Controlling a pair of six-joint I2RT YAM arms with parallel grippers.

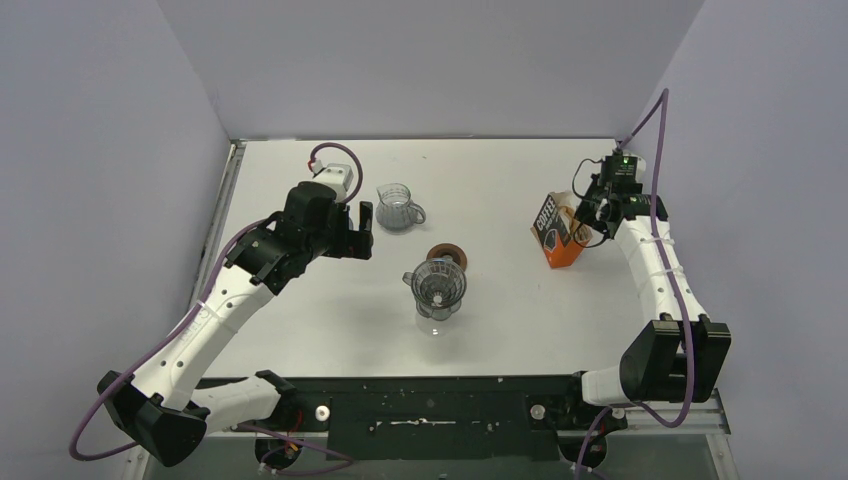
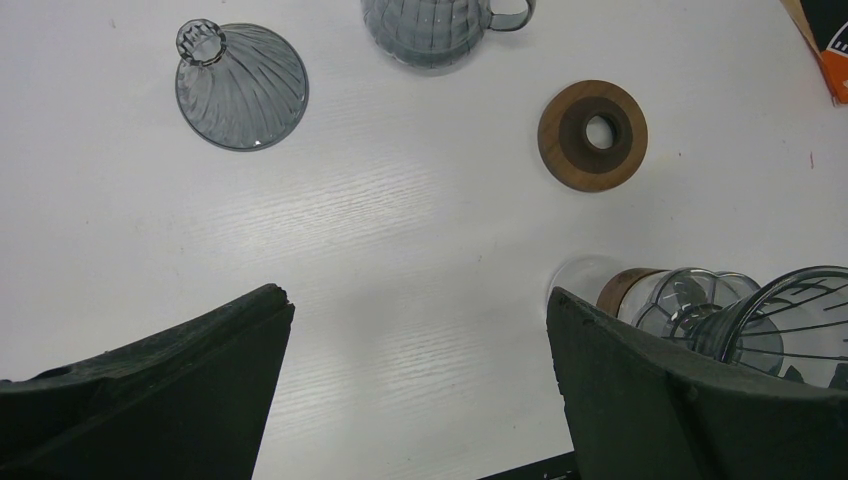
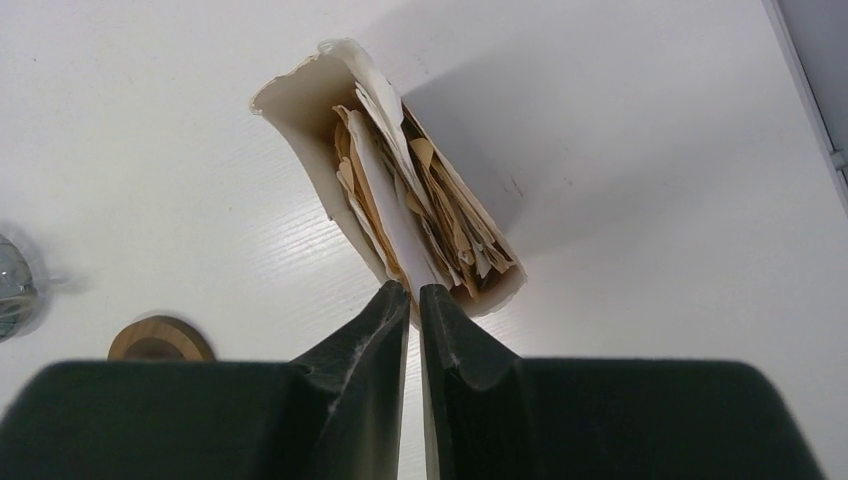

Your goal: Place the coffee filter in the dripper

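The orange-and-black filter box [image 1: 560,244] stands at the table's right, packed with white and brown paper filters [image 3: 405,195]. My right gripper is over the box's near end, its fingertips close together at the edge of the filters; whether paper is between them I cannot tell. The glass dripper [image 1: 438,283], with a handle, sits on a stand at the front middle, also at the lower right of the left wrist view. My left gripper hangs open over the table's left, nothing between its fingers.
A glass pitcher [image 1: 395,210] stands at the back middle, a wooden ring [image 2: 575,150] behind the dripper, and a grey glass cone [image 2: 240,95] at the left, hidden in the top view by the left arm. The front right of the table is clear.
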